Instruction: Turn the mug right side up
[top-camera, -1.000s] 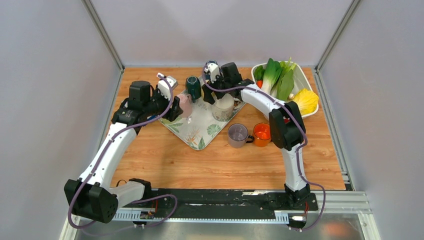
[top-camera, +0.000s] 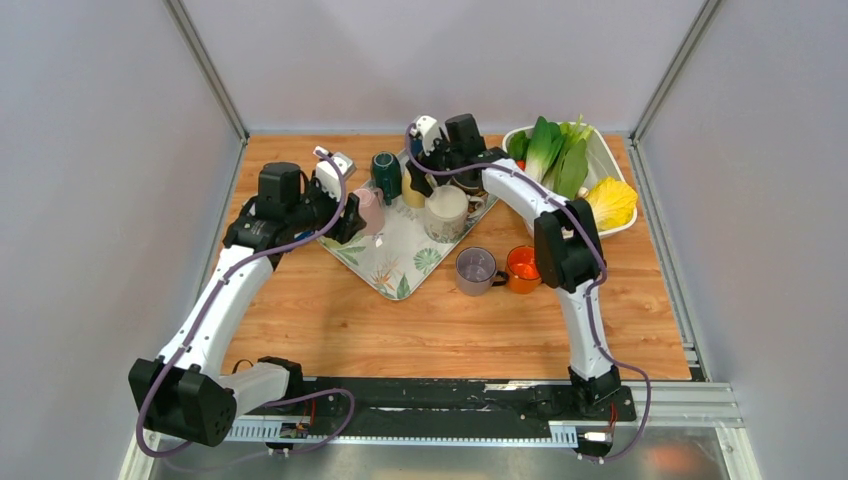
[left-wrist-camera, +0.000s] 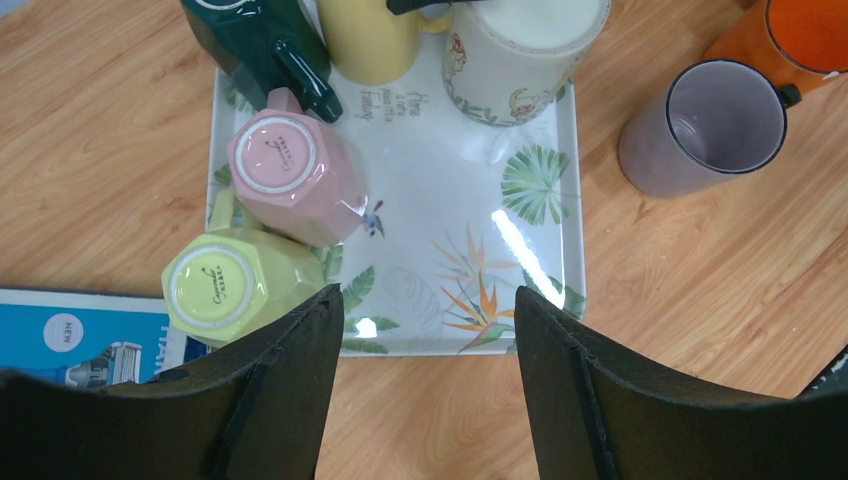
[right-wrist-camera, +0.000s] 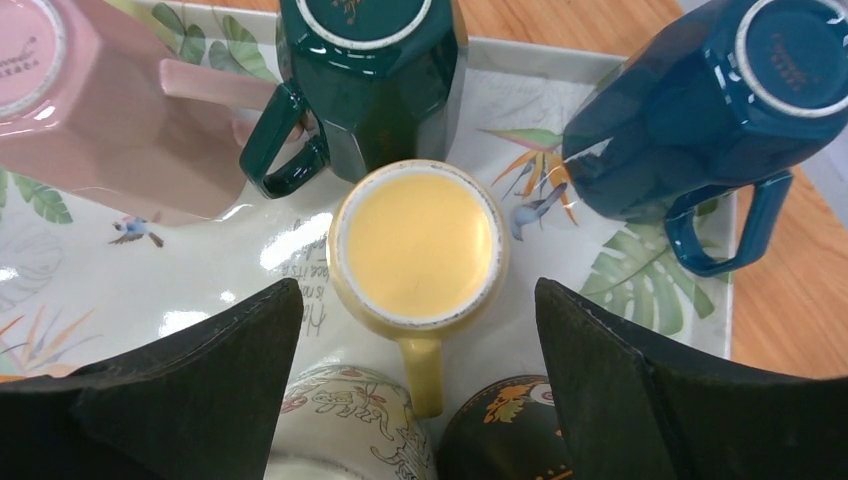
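Observation:
A yellow mug (right-wrist-camera: 418, 245) stands on the patterned tray (top-camera: 407, 265), apparently bottom up, its flat face toward the right wrist camera and its handle toward the bottom of that view. My right gripper is above it, fingers parted, one finger to each side of the mug and handle; gaps show on both sides, so neither finger seems to touch. In the left wrist view, my left gripper stays open and empty over the tray's near end. Pink (left-wrist-camera: 298, 178), light green (left-wrist-camera: 240, 280), dark green (right-wrist-camera: 375, 90) and blue (right-wrist-camera: 705, 110) mugs show their bases.
Crowding the yellow mug are a white patterned mug (top-camera: 445, 215) and a black patterned one (right-wrist-camera: 510, 430). Upright grey (top-camera: 476, 271) and orange (top-camera: 523, 268) mugs stand off the tray. A vegetable basket (top-camera: 625, 165) sits at right. The front table is clear.
Over the last second my right gripper shifted slightly, uncovering more of the yellow mug in the top view. The left arm and the mugs have stayed put.

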